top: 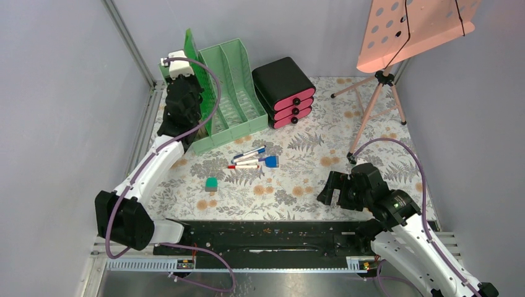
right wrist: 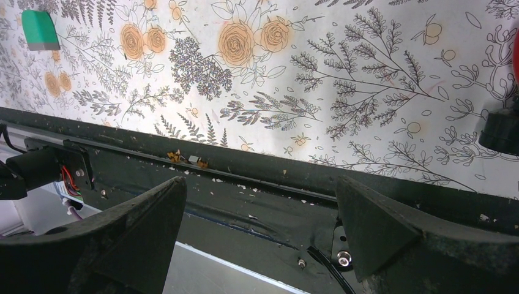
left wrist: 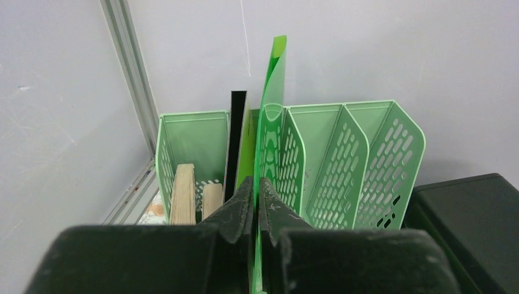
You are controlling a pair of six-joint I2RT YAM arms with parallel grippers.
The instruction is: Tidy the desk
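A thin, bright green folder (left wrist: 267, 122) stands upright at the green file organizer (top: 230, 135), in the left part of it. My left gripper is shut on the folder, whose sheet runs between its fingers. Left of the folder, a black-edged item (left wrist: 235, 138) and wooden blocks (left wrist: 183, 193) fill another compartment. To the right, the organizer's other compartments look empty. Several markers (top: 245, 162), a blue brush-like tool (top: 272, 161) and a green eraser (top: 211, 184) lie on the desk. Over the front right, my right gripper is open and empty.
A black drawer unit with pink fronts (top: 291, 102) stands right of the organizer. At the back right rises a pink easel (top: 369, 114) on tripod legs. The patterned desk (top: 297, 185) is clear between the markers and the right arm.
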